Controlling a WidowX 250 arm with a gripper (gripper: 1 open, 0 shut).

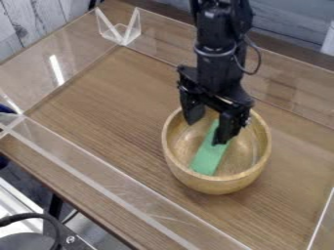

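A tan bowl (194, 171) sits on the wooden table at centre right, with a green elongated object (209, 156) lying inside it. My black gripper (212, 115) hangs over the bowl from above, open, its fingers down inside the back part of the bowl, near the upper end of the green object. Whether either finger touches it I cannot tell.
A clear acrylic holder (117, 27) stands at the back left. The wooden table (85, 107) is clear to the left and front of the bowl. Black cables lie at the bottom left corner, and a pale wall rises along the back.
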